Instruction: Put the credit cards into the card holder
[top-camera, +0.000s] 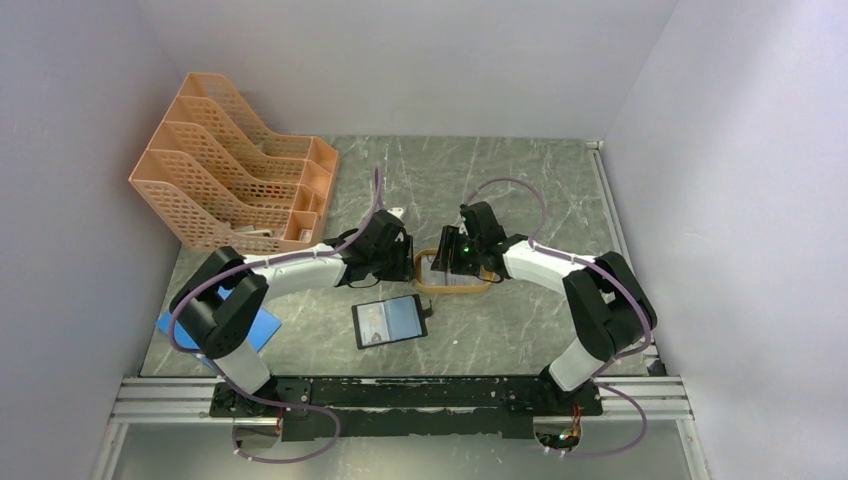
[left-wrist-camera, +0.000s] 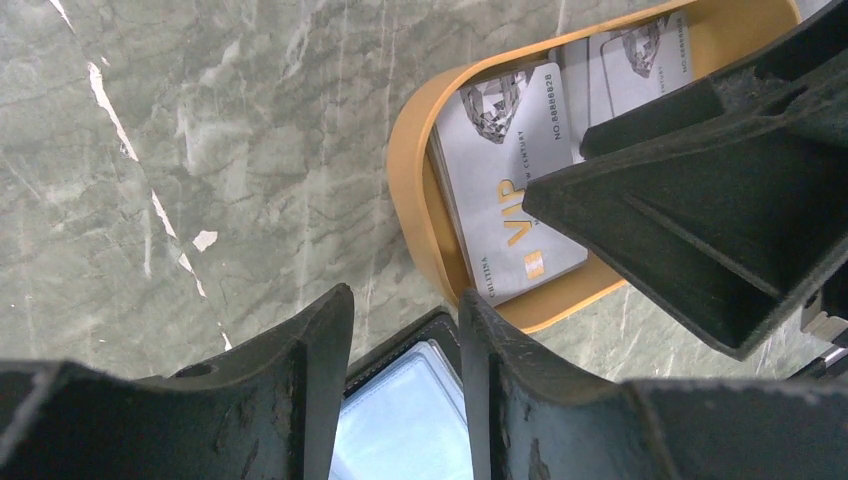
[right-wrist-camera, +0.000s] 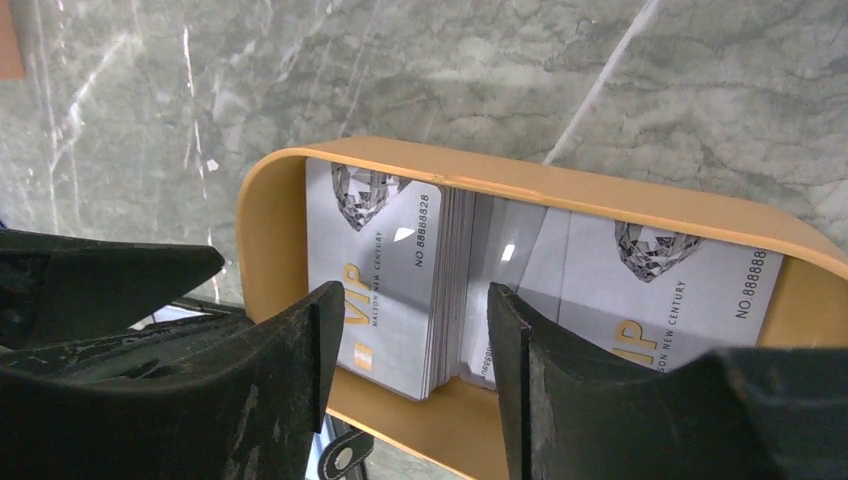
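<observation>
An orange tray (top-camera: 455, 291) holds white VIP cards, with a thick stack (right-wrist-camera: 385, 260) at its left end and more cards (right-wrist-camera: 670, 285) on the right. My right gripper is partly open over the stack, one finger in front of the card face and the other to the right of the stack's edge. No card is clearly gripped. My left gripper hangs partly open and empty by the tray's left end. Below the tray, the black card holder (top-camera: 390, 322) lies spread open, showing a pale pocket and a blue one; part of it shows under the left fingers (left-wrist-camera: 320, 340).
At the back left stands a large orange rack (top-camera: 230, 170) with several compartments. A blue sheet (top-camera: 258, 328) lies at the left, partly behind the left arm. Bare table shows to the right and behind the tray. The two grippers are close together.
</observation>
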